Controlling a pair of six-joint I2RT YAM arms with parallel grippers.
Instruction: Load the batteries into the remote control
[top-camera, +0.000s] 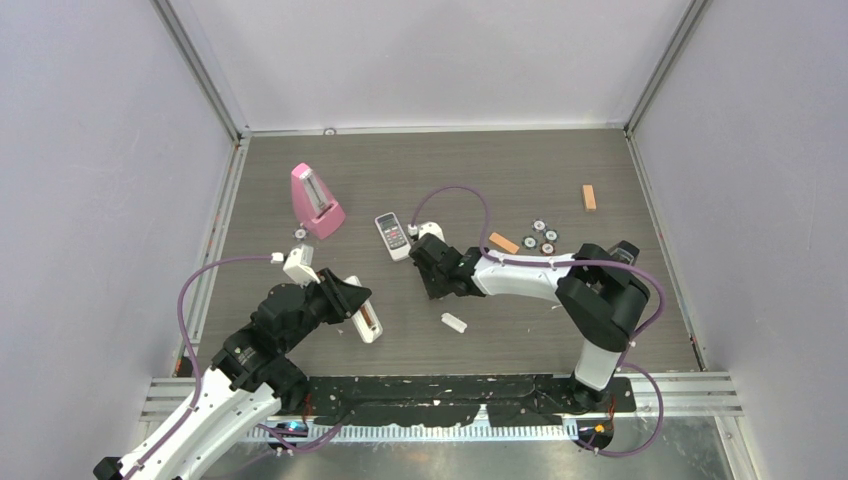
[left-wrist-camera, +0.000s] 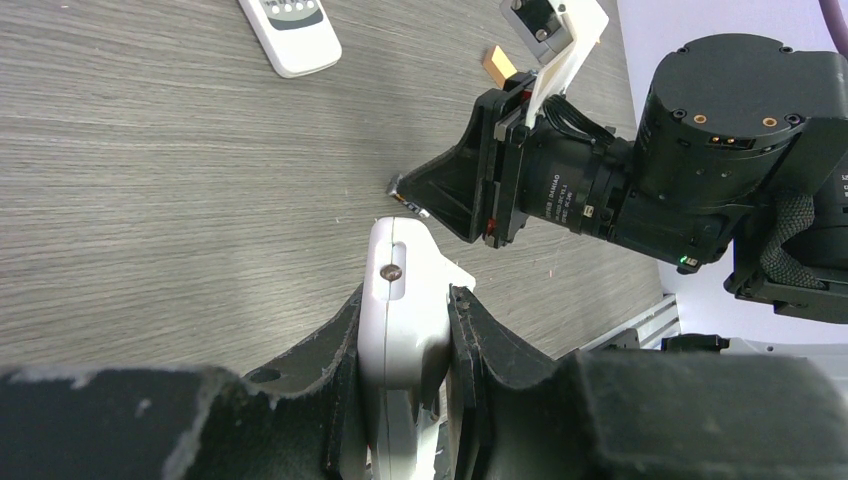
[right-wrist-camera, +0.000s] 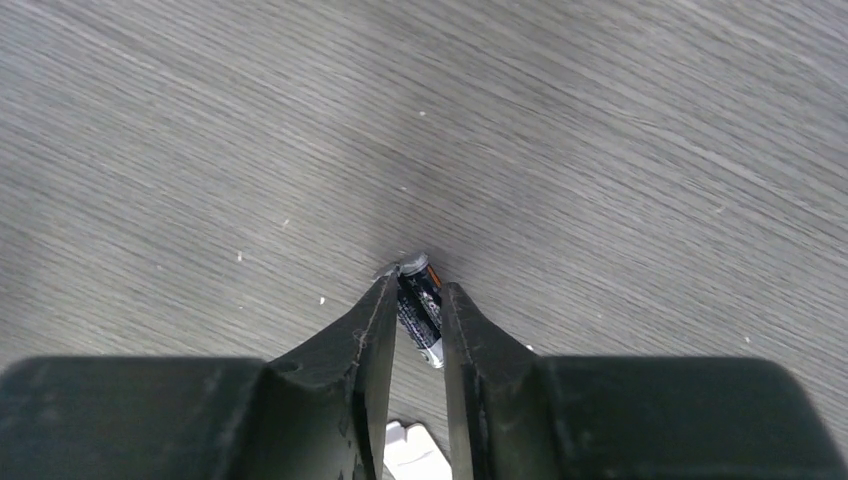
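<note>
In my left gripper (top-camera: 350, 298), shut on it, is a white remote control (top-camera: 368, 322), also filling the lower middle of the left wrist view (left-wrist-camera: 395, 300). My right gripper is low over the table, its fingertips close around small batteries (right-wrist-camera: 418, 320), two lying side by side, partly hidden by the fingers; I cannot tell whether it grips one. A white battery cover (top-camera: 453, 322) lies below the right gripper in the top view. A second white remote (top-camera: 391, 236) with buttons lies above it.
A pink object (top-camera: 325, 220) stands at back left. Orange blocks (top-camera: 505, 243) and several small round pieces (top-camera: 549, 236) lie to the right. The table's middle front is fairly clear.
</note>
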